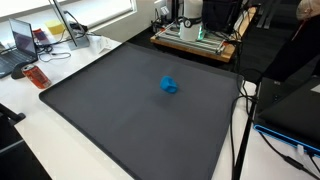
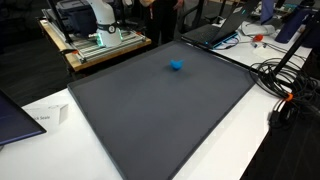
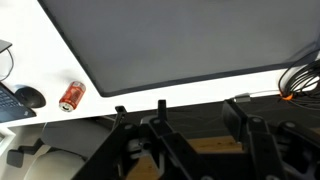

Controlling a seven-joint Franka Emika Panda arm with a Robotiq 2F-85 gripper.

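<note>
A small blue object (image 1: 168, 85) rests on the large dark mat (image 1: 120, 110), toward its far part in exterior view 1. Seen from the other side, the same blue thing (image 2: 176, 65) lies near the mat's far edge; its exact form is too small to make out. Only the wrist view shows my gripper, its dark fingers apart with nothing between them. Below the camera lie the mat's edge and the white table border; the blue object is outside that view.
A red can (image 1: 37, 77) stands beside the mat, near a laptop (image 1: 25, 40). Cables (image 2: 285, 90) run along the table's side. A white robot arm on a metal frame with a wooden base (image 2: 95, 40) stands beyond the mat. Apart from the blue object, the mat is clear.
</note>
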